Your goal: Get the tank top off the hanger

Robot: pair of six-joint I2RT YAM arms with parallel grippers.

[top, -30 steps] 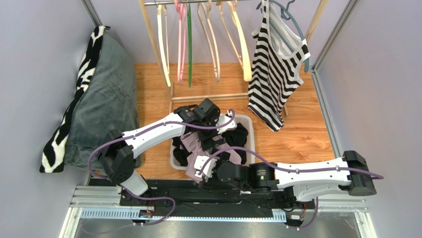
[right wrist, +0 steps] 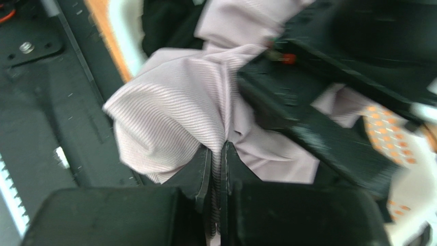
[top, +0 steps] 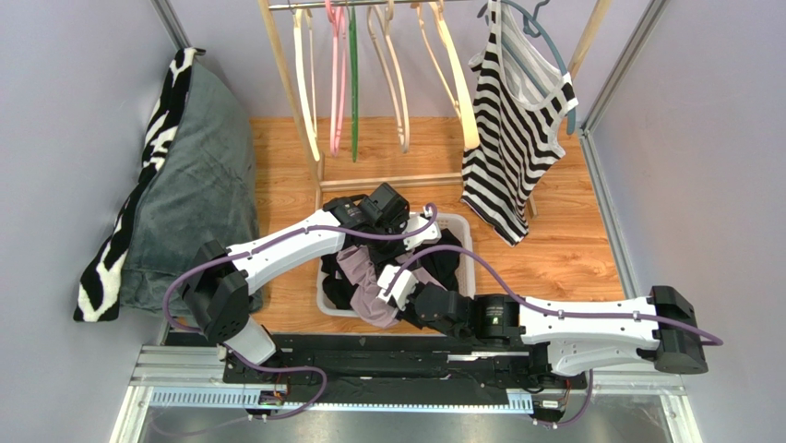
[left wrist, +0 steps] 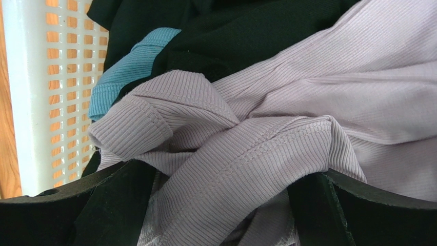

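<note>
A black-and-white striped tank top (top: 512, 157) hangs on a blue hanger (top: 570, 115) at the rack's right. Below the rack, a white basket (top: 466, 268) holds dark clothes and a lilac ribbed garment (left wrist: 359, 102). My left gripper is open in the basket, lilac fabric bunched between and over its fingers. My right gripper is shut on a fold of that lilac garment at the basket's front.
Empty hangers (top: 399, 120) hang along the rail. A grey pillow (top: 198, 194) with a striped cover lies at the left. Wood floor is bare right of the basket.
My right gripper has shifted slightly right and toward the back in the top view, moving the lilac fabric with it. The left arm looks unchanged.
</note>
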